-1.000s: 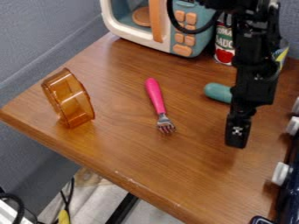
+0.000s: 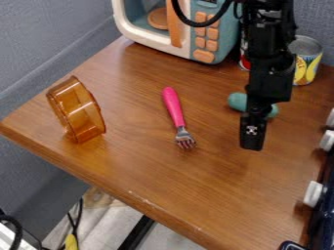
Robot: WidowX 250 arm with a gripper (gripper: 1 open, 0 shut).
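Observation:
My black gripper (image 2: 253, 135) hangs above the right part of the wooden table, pointing down; whether its fingers are open or shut is unclear. Just behind it lies a teal rounded object (image 2: 237, 102), partly hidden by the arm. A pink-handled fork (image 2: 175, 110) lies mid-table, left of the gripper. An orange translucent bowl or dish (image 2: 76, 109) rests on its side near the left edge.
A toy microwave (image 2: 212, 41) stands at the back, with cans (image 2: 306, 61) to its right, partly behind the arm. A dark appliance with white knobs (image 2: 317, 210) lines the right edge. The table's front middle (image 2: 196, 190) is clear.
The gripper has moved a little left and back, up the view, and now covers more of the teal object. The other objects stay where they were.

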